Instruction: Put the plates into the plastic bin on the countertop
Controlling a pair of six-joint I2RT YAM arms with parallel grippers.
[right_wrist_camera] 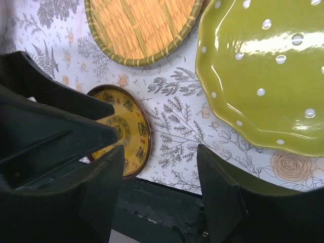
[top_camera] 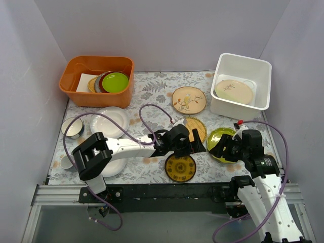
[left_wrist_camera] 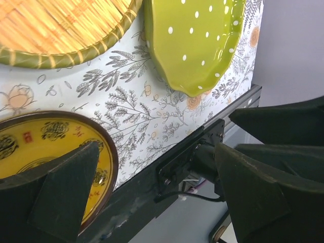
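My left gripper [top_camera: 195, 144] is open above the space between the woven plate [top_camera: 195, 126] and the yellow patterned plate [top_camera: 179, 168]; both show in the left wrist view, with nothing held. My right gripper [top_camera: 223, 148] is open over the green dotted plate [top_camera: 217, 134], its fingers empty; that plate fills the right of the right wrist view. A beige bird plate [top_camera: 188, 99] lies behind. Two white plates [top_camera: 109, 123] lie at left, partly under the left arm. The white bin [top_camera: 255, 68] at back right holds a pale plate; the orange bin [top_camera: 76, 71] holds several plates.
Cups [top_camera: 71, 127] stand at the left edge. Both arms and their purple hoses crowd the front of the countertop, above the dark front rail [top_camera: 147, 192]. Walls bound the back and sides. A bare strip of countertop lies at back centre.
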